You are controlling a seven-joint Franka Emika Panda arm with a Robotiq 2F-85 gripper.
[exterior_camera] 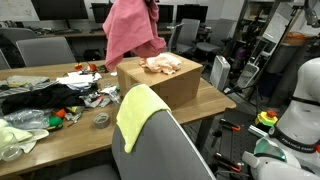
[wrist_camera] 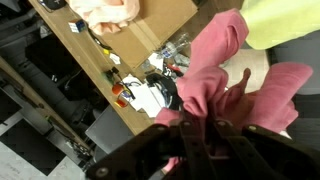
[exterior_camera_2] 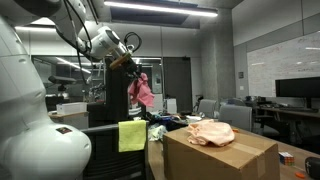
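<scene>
A pink cloth (exterior_camera: 133, 30) hangs in the air, bunched at its top. In the second exterior view the pink cloth (exterior_camera_2: 141, 90) drapes down from my gripper (exterior_camera_2: 128, 64), high above the chair. The wrist view has the cloth (wrist_camera: 212, 75) spreading out from my gripper, which is shut on it; the folds hide much of the fingertips. A yellow cloth (exterior_camera: 139, 112) lies over the top edge of the grey chair back (exterior_camera: 150, 150). On the cardboard box (exterior_camera: 180, 90) rests a light peach cloth (exterior_camera: 163, 63).
The wooden table (exterior_camera: 75, 145) bears dark cloths (exterior_camera: 45, 97), a tape roll (exterior_camera: 101, 120), a pale green cloth (exterior_camera: 15, 137) and several small items. The box stands at the table's right end. Open air surrounds the hanging cloth.
</scene>
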